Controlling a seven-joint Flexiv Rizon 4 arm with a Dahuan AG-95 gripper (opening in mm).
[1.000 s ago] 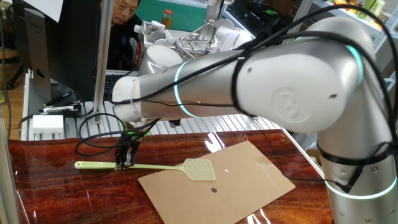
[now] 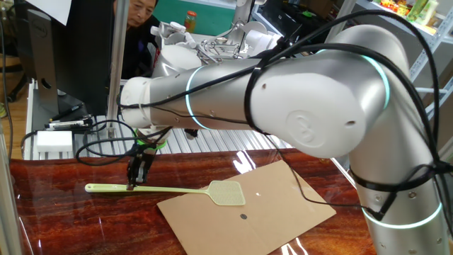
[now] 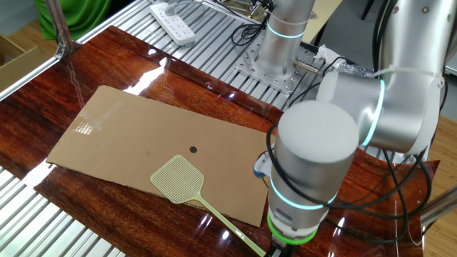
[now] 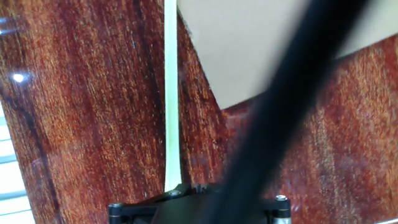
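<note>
A pale green fly swatter (image 2: 170, 189) lies across the dark red glossy table, its mesh head (image 3: 177, 178) over the edge of a brown cardboard sheet (image 3: 136, 135). My gripper (image 2: 132, 185) points down at the swatter's handle, where the grip meets the thin shaft. In the wrist view the pale shaft (image 4: 171, 93) runs straight up from the black gripper parts at the bottom edge. Whether the fingers are closed around the handle cannot be made out; a blurred black cable hides part of them.
A small dark round spot (image 3: 193, 150) marks the cardboard. Loose black cables hang around the arm. A white power strip (image 3: 173, 26) lies on the slatted metal surface behind the table. The table left of the handle's end is bare.
The arm has shifted a little to the left in exterior view 1, and the gripper has moved slightly left along the handle. The swatter and cardboard look unmoved.
</note>
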